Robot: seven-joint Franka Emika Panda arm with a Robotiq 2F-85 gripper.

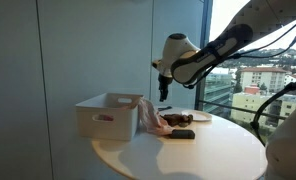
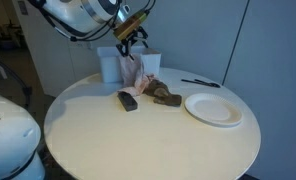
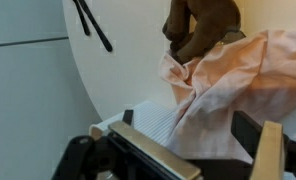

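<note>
A pink cloth [image 1: 148, 116] hangs over the side of the white box [image 1: 108, 126] and trails onto the table. In the wrist view the cloth [image 3: 223, 90] spreads below my gripper, whose fingers stand apart with nothing held between them. From the second exterior view, my gripper [image 2: 132, 46] is above the cloth [image 2: 137, 75], close to the box's upper edge. A brown plush-like thing [image 2: 164, 94] lies beside the cloth; in the wrist view this brown thing [image 3: 201, 25] touches the cloth's edge.
A dark block [image 2: 127, 101] lies in front of the cloth. A white plate [image 2: 214, 110] sits on the right, with dark thin utensils [image 2: 200, 83] behind it. The front of the round table [image 2: 148, 145] is clear.
</note>
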